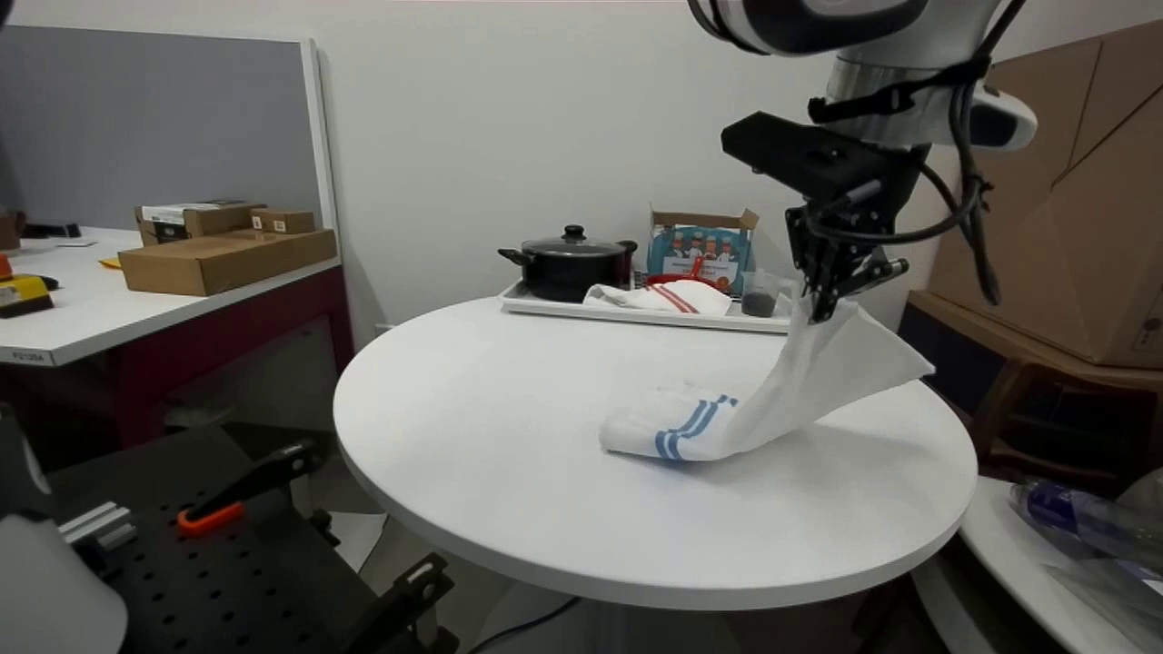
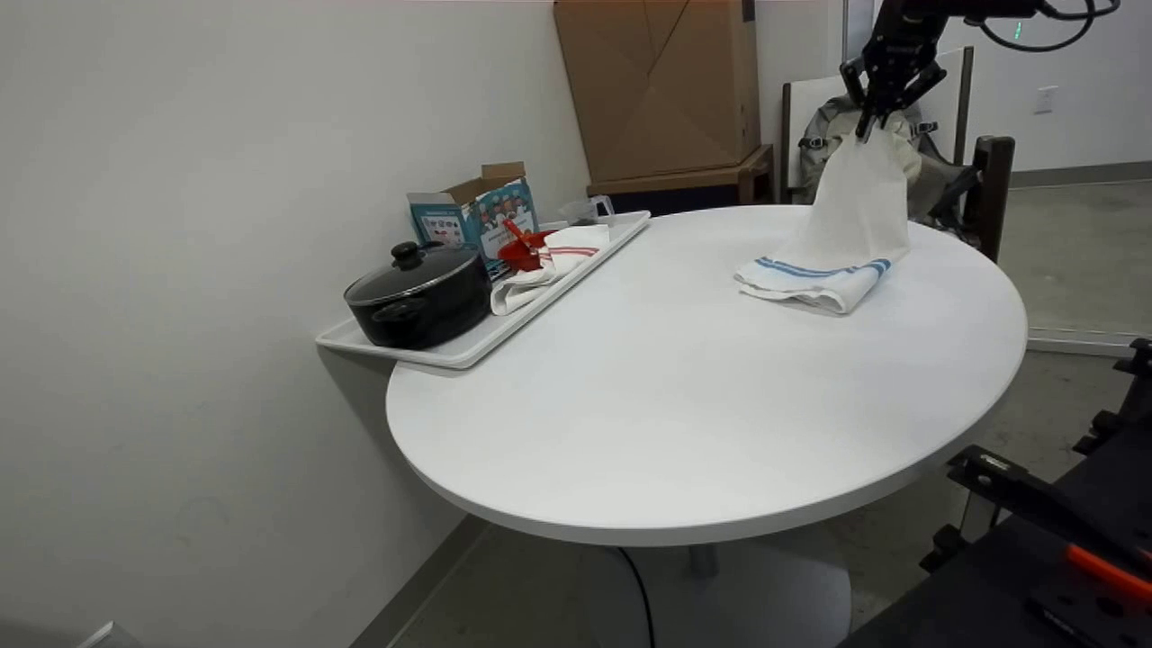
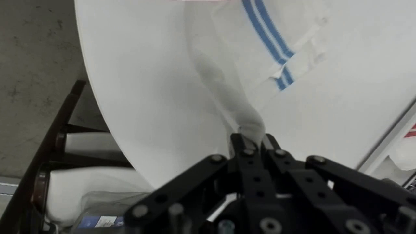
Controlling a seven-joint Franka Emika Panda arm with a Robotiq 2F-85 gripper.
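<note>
A white towel with blue stripes hangs from my gripper over the right side of the round white table. Its striped end rests folded on the tabletop, while the plain part rises to the fingers and flares out to one side. In exterior view 2 the raised cloth stretches up to the gripper, well above the table. From the wrist view, my gripper is shut on a bunched part of the towel, and the blue stripes lie beyond on the table.
At the table's back a white tray carries a black lidded pot, a red-striped towel, a box and a measuring cup. The table's left and front are clear. A chair stands beside the table's edge.
</note>
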